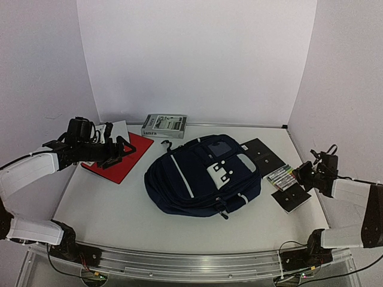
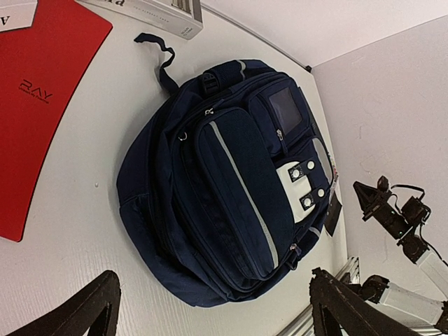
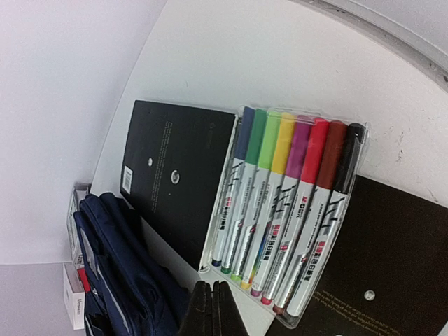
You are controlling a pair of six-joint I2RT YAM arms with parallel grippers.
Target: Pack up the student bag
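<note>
A navy backpack (image 1: 203,176) lies on its back in the middle of the table, navy front pocket facing up. To its right is a clear case of several coloured markers (image 3: 283,210), lying between and partly over two black notebooks (image 3: 178,171) (image 3: 385,259). My right gripper is shut close above the near end of the marker case, with nothing seen between its fingers. Over at the left, my left gripper (image 1: 124,154) hangs open and empty above a red folder (image 1: 140,147), its fingers (image 2: 77,311) wide apart in the left wrist view.
Behind the backpack stands a grey printed box (image 1: 164,125) near the back wall. A white sheet or booklet (image 1: 119,131) lies on the red folder. The front table surface (image 1: 119,215) is bare. Walls close off the left, right and back.
</note>
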